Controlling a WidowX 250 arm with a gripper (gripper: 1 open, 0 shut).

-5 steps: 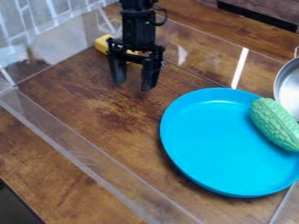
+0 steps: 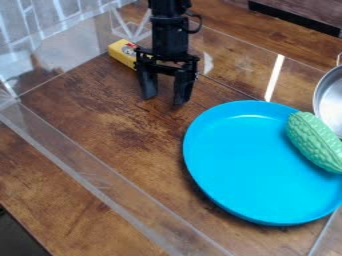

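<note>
My black gripper [image 2: 164,88] hangs at the upper middle, just above the wooden counter, its two fingers apart with nothing visible between them. Behind it, to the upper left, lies a yellow object [image 2: 123,52], partly hidden by the gripper. A blue plate [image 2: 234,160] fills the lower right, with a green bumpy gourd-like vegetable [image 2: 315,139] resting on its right side.
A metal pan [image 2: 329,96] sits at the right edge behind the plate. Clear plastic panels [image 2: 94,200] border the wooden work surface [image 2: 100,135]. The left and middle of that surface are bare.
My gripper has moved slightly to the right over the last second, showing more of the yellow object behind it. The plate, vegetable and pan are unchanged.
</note>
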